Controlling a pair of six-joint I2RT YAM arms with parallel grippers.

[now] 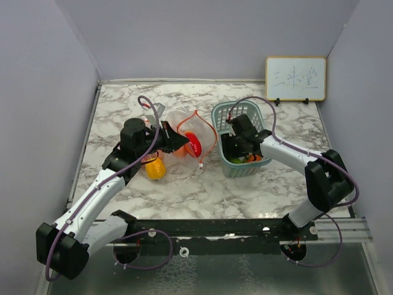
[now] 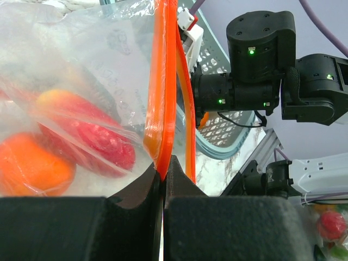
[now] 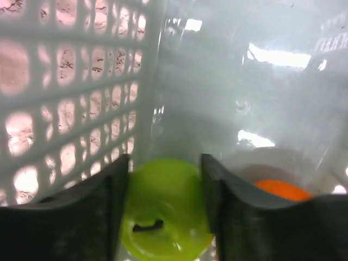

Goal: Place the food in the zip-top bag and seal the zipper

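Observation:
A clear bag (image 1: 209, 132) with an orange zip edge lies mouth-open toward the basket. My left gripper is shut on that orange edge (image 2: 161, 81). Inside the bag are a red-and-yellow fruit (image 2: 89, 130) and an orange one (image 2: 32, 166); a yellow pepper (image 1: 155, 168) shows at its near left in the top view. Down in the grey-green basket (image 1: 216, 123), my right gripper is part open, its fingers on both sides of a green round fruit (image 3: 166, 209). Whether they touch it is unclear. An orange item (image 3: 283, 190) sits beside it.
The perforated basket wall (image 3: 70, 92) stands close to my right gripper. A small whiteboard (image 1: 296, 78) is at the back right. Bare marble tabletop (image 1: 190, 200) lies in front of the bag.

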